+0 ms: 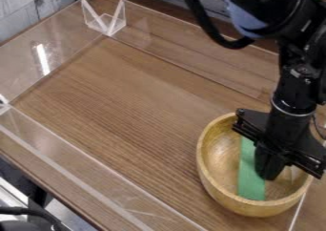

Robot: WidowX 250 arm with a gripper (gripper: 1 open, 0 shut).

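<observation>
My black gripper (285, 155) is down inside a round tan bowl (219, 172) at the lower right, over a green object (251, 178) lying in it. The fingertips are at the green object's right side; they look close together, and whether they hold it I cannot tell.
The wooden table (114, 111) is largely clear to the left and behind the bowl. A clear plastic piece (105, 17) stands at the back left. A dark cable or part shows at the bottom left corner.
</observation>
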